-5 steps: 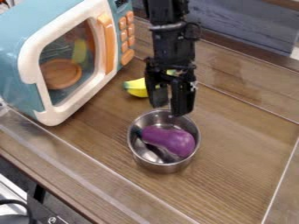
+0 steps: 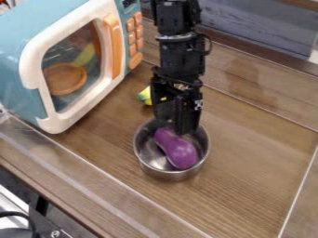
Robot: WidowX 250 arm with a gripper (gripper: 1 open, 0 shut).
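A purple eggplant lies in a steel bowl at the centre of the table. My black gripper hangs open, its lower part over the back of the bowl and the upper end of the eggplant. Whether its fingertips touch the eggplant is hard to tell.
A toy microwave with food inside stands at the left. A yellow banana lies behind the bowl, partly hidden by the arm. The wooden table is clear to the right.
My gripper came down to the bowl and has since lowered slightly. The eggplant has shifted and now lies more lengthwise, front to back, in the bowl.
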